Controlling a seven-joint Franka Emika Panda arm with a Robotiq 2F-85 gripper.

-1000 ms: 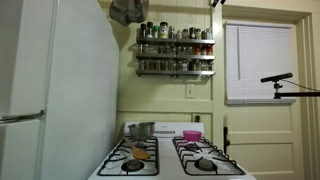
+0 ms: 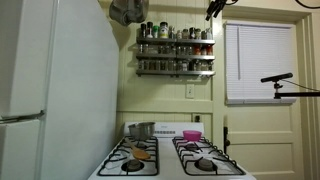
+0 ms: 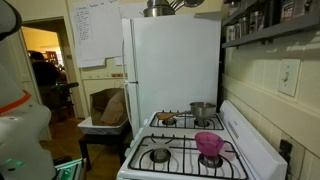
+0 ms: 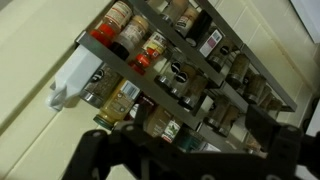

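Note:
High above the stove, at the top edge of exterior view 1, the tip of my black gripper (image 2: pixel 213 11) shows. In the wrist view its dark fingers (image 4: pixel 88 152) stand wide apart along the bottom, with nothing seen held between them. Beyond them are shelves of spice jars (image 4: pixel 122 100), tilted in this view. A metal pot (image 3: pixel 202 110) and a pink bowl (image 3: pixel 209 143) stand on the white stove (image 3: pixel 150 175). A wooden spoon (image 2: pixel 141 154) lies over the left burners.
The white fridge (image 3: pixel 175 65) stands beside the stove. Metal pans (image 2: pixel 128 11) hang near the wall shelves (image 2: pixel 176 57). A black bar-shaped device (image 2: pixel 277 78) juts in before the door blind (image 2: pixel 262 60). The stove's front burners are otherwise clear.
My gripper has come down into the top of exterior view 1, where only a small dark bit showed before. The pot, bowl, spoon and jars look unmoved.

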